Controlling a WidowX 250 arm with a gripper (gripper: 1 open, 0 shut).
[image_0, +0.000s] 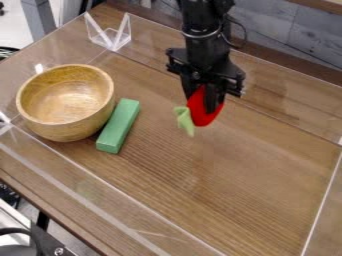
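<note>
My black gripper (206, 80) is in the upper middle of the camera view, shut on a red object (205, 106) with a pale green part (185, 118) hanging at its lower left. A wooden bowl (64, 100) sits at the left, and a long green block (118, 126) lies just right of it, both apart from the held object.
The wooden table (201, 200) is clear across its front and right. A clear plastic object (110, 30) stands at the back left. A grey panelled wall (297, 38) runs along the back right.
</note>
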